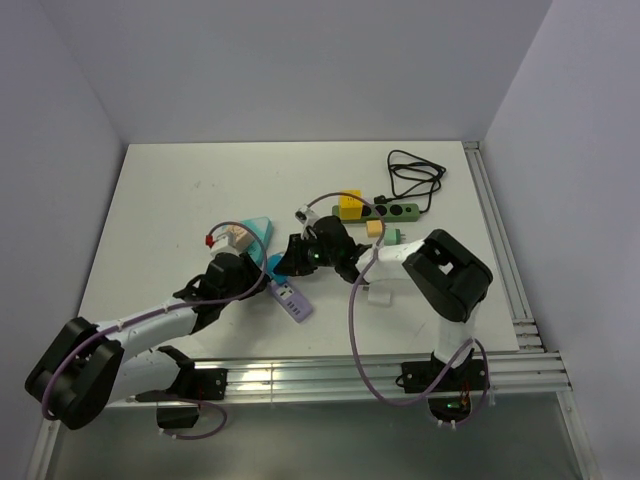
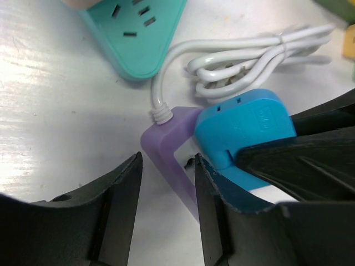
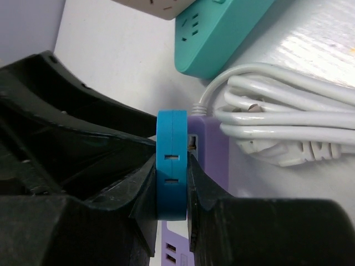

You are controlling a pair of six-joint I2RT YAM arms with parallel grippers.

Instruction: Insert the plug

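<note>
A blue plug is gripped in my right gripper, pressed against the side of the purple power strip point(image 2: 166, 149) near its corded end; in the left wrist view the blue body point(image 2: 244, 119) covers part of the strip's face, and whether it is seated cannot be told. My left gripper stands part open just beside the strip's near side, its fingertips apart at that end, with no clear hold on it. The strip's white cord point(image 3: 288, 119) lies coiled beside it.
A teal power strip point(image 2: 133, 33) with a beige item on it lies behind. A green strip point(image 1: 400, 212), yellow and orange blocks and a black cable occupy the back right. A small white block point(image 1: 379, 298) lies right. The table's left part is clear.
</note>
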